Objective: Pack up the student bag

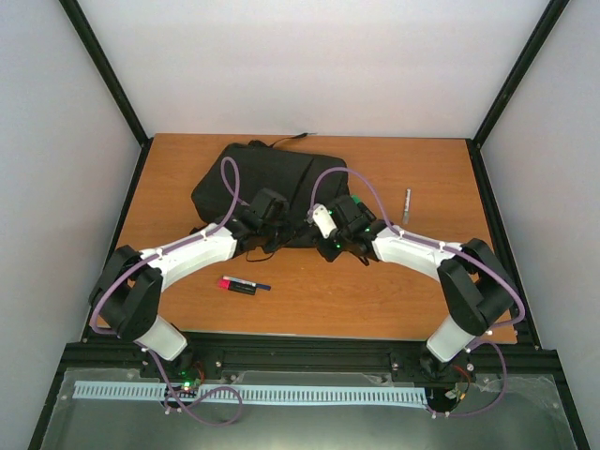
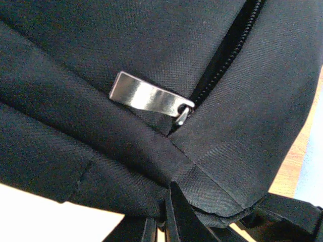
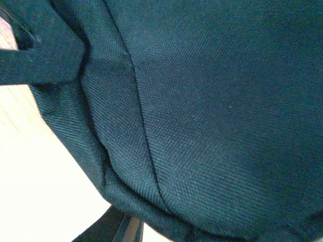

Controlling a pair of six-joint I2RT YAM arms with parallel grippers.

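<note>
The black bag (image 1: 281, 173) lies flat at the back of the table. Its front edge is partly hidden by both arms. My left gripper is shut at the bag's edge, with the black cloth drawn together between its fingertips. Just above it in the left wrist view are a metal zipper pull (image 2: 146, 96) and a partly open zipper (image 2: 229, 58). At the bag's lower edge (image 3: 146, 206) stands my right gripper, its fingers apart; one finger (image 3: 130, 229) shows and cloth covers most of the other.
A red and black marker lies on the front left of the table with a thin pen (image 1: 248, 282). A silver pen (image 1: 407, 206) lies at the right. Something with a green end (image 1: 355, 199) shows behind the right arm. The front middle is clear.
</note>
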